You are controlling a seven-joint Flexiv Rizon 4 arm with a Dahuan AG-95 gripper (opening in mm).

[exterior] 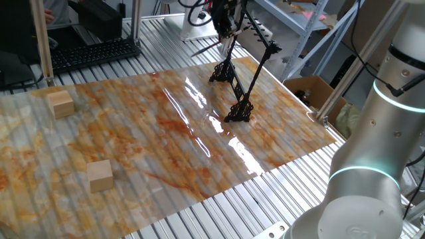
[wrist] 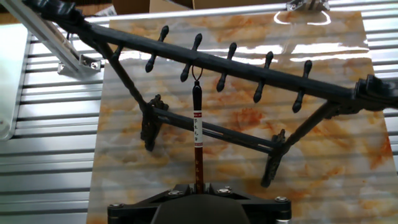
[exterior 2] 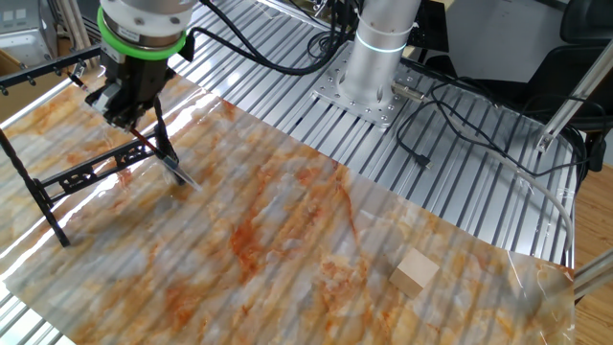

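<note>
A brush with a dark brown handle (wrist: 198, 152), a white label and a black end is gripped near the bottom of the wrist view by my gripper, which is shut on it. Its thin cord loop (wrist: 197, 74) reaches the upper bar of a black rack (wrist: 249, 73), close to one of the pegs; whether it goes round a peg I cannot tell. In exterior view 2 the brush's pale tip (exterior 2: 182, 174) points down and right, away from my gripper (exterior 2: 129, 123). The rack (exterior: 240, 93) stands upright on the marbled mat.
One wooden block (exterior: 100, 176) lies near the mat's front edge, another (exterior: 61, 104) at its far left. A keyboard (exterior: 93, 56) sits behind the mat. The marbled mat (exterior: 153, 146) is clear between the blocks and the rack.
</note>
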